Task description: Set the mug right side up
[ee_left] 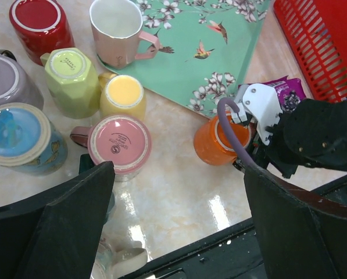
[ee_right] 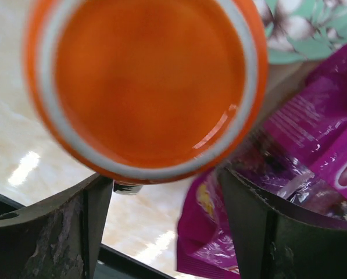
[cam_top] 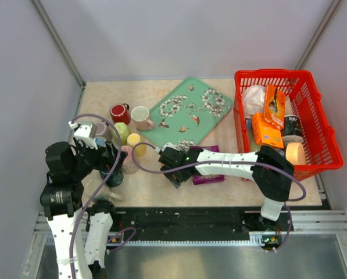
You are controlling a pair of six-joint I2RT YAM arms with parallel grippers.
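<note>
An orange mug stands upside down on the table; in the right wrist view its orange base (ee_right: 147, 81) fills the upper middle. My right gripper is at the mug, fingers apart on the near side; whether they touch it is unclear, and the arm hides most of the mug from above. My left gripper is open above the mugs at the left, over a pink mug (ee_left: 120, 148) and a dark mug.
Several mugs cluster at the left. A green flowered tray (cam_top: 188, 116) lies behind, a purple packet (ee_right: 301, 163) right of the orange mug, and a red basket (cam_top: 324, 133) at the far right.
</note>
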